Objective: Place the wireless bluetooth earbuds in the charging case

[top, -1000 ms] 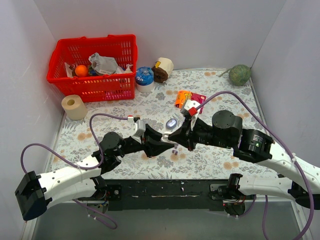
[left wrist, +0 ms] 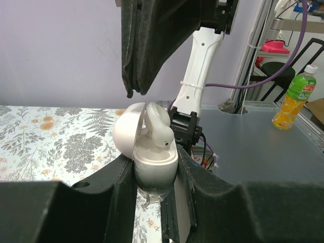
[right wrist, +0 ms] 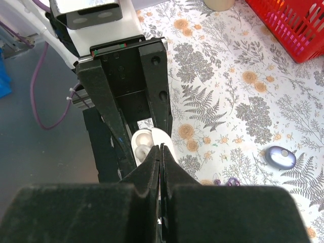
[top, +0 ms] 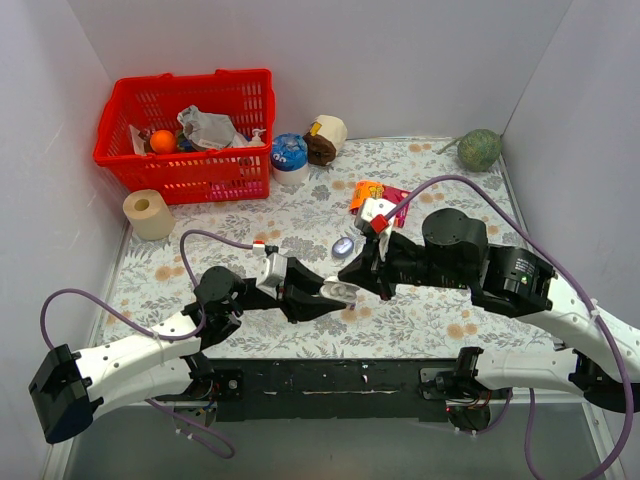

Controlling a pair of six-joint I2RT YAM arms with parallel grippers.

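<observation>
The white charging case (left wrist: 156, 169) has its lid (left wrist: 127, 130) raised and is clamped in my left gripper (top: 322, 297). A white earbud (left wrist: 162, 132) shows in the case's opening, its rounded head standing above the rim; whether it is fully seated I cannot tell. My right gripper is shut, with nothing showing between its fingertips. Its dark fingers (left wrist: 134, 76) hang above the case, apart from it in the left wrist view. In the right wrist view the case (right wrist: 164, 139) is partly hidden behind these fingers.
A closed blue-grey oval case (right wrist: 281, 158) lies on the floral cloth, near small purple items (right wrist: 233, 181). At the back stand a red basket (top: 185, 180), a blue-lidded jar (top: 289, 155) and a tape roll (top: 148, 214). Snack packets (top: 368, 192) lie behind the right arm.
My left gripper has come slightly forward and turned, so more of the white case shows. The right fingertips, close against the case before, now stand a little clear of it.
</observation>
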